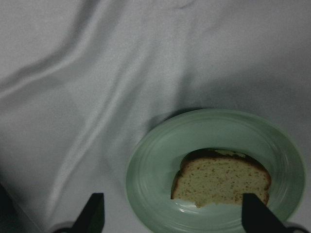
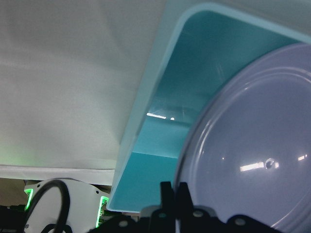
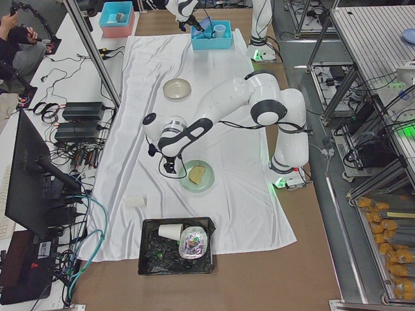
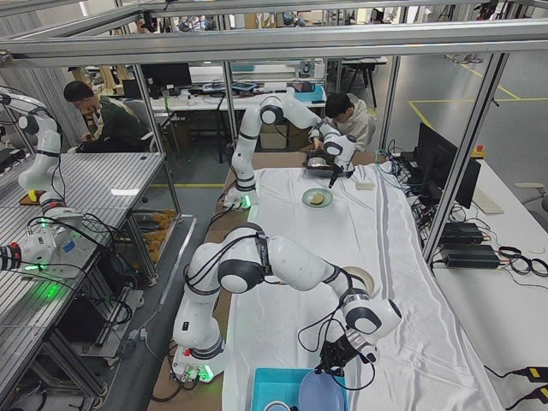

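Observation:
A bread slice (image 1: 221, 177) lies on a green plate (image 1: 150, 165); my left gripper hovers above them with its fingers apart, holding nothing visible. In the camera left view that gripper is just left of the plate (image 3: 185, 181). My right gripper is at the turquoise bin (image 2: 146, 107), its fingertips close together on the edge of a purple-blue plate (image 2: 248, 136) inside the bin. A white cup also stands in the bin.
A black tray (image 3: 155, 265) with a white cup and foil container lies at the near end. A beige bowl (image 3: 176, 88) sits mid-cloth, and a pale flat item (image 3: 135, 201) lies left of the green plate.

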